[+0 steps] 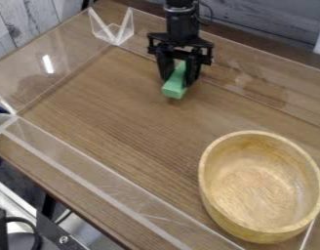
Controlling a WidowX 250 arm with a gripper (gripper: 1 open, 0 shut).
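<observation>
My black gripper (179, 61) reaches down from the top centre of the camera view, shut on a green object (178, 82) that rests on or just above the wooden table. The upper part of the green object is hidden by the gripper.
A large cream round bowl (260, 230) sits at the lower right. A clear plastic piece (112, 27) stands at the upper left. The table (110, 127) is open in the middle and left. Dark cables lie at the lower left edge.
</observation>
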